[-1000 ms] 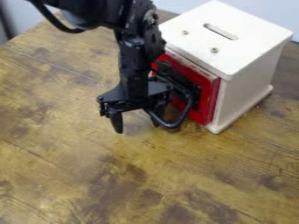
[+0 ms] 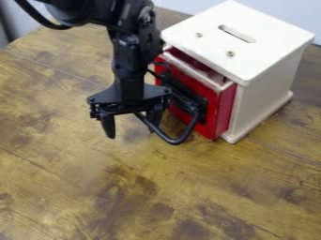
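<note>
The black gripper (image 2: 129,116) hangs low over the wooden table, left of a white box (image 2: 258,92) with a red front door (image 2: 219,105). Its fingers point down, and the end of a black looped handle shows between them. A black bar runs along the red front, and the black looped handle sticks out between the gripper and the door. The door is not fully closed.
The wooden table (image 2: 88,187) is clear to the left and in the foreground. The box stands near the back right, with a pale wall behind it.
Over the last second the arm and gripper have moved left, together with the red front. The box's red front has been pulled out slightly.
</note>
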